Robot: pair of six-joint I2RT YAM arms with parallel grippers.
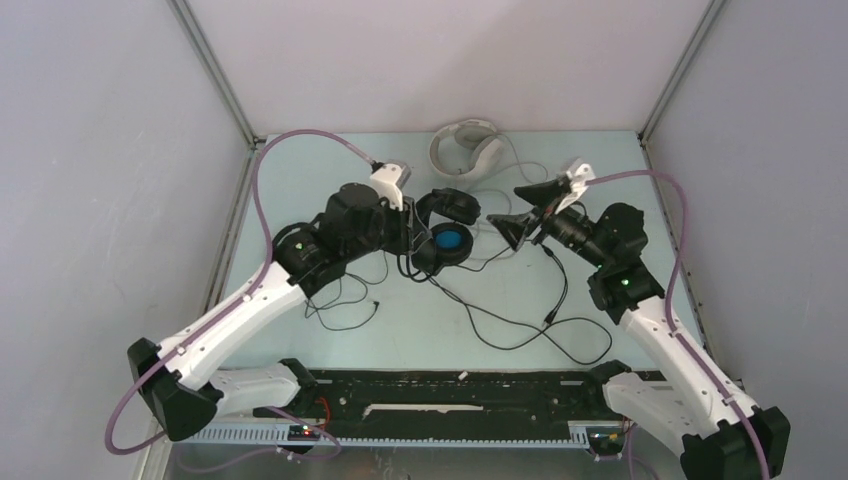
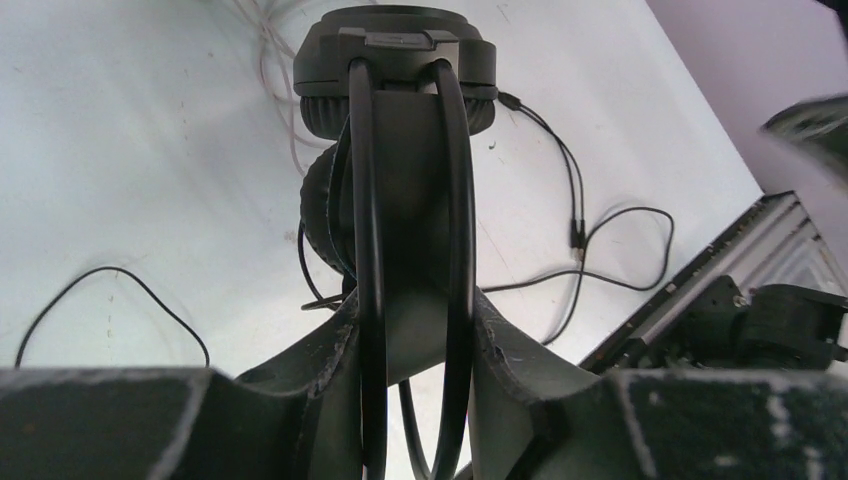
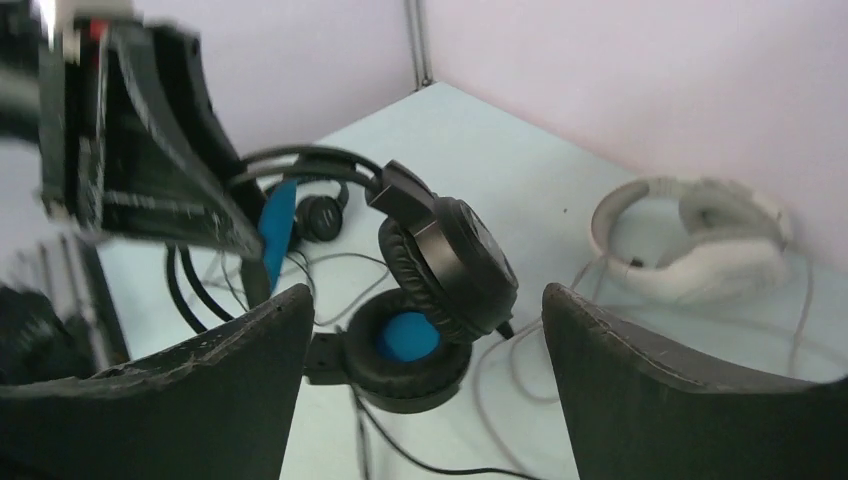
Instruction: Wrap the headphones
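Note:
A black headset with a blue-lined cup (image 1: 450, 240) hangs from my left gripper (image 1: 405, 225), which is shut on its headband; in the left wrist view the twin band (image 2: 455, 200) runs between the fingers. In the right wrist view the upper earcup (image 3: 455, 260) is tilted above the other cup (image 3: 365, 365), whose cable trails onto the table. My right gripper (image 1: 515, 210) stands open to the right of the headset, with nothing between its fingers.
A white headset (image 1: 445, 135) lies at the back with its pale cable. Another black headset (image 3: 322, 215) is at the left, largely behind my left arm in the top view. Black cables cover the front right; the front centre is fairly clear.

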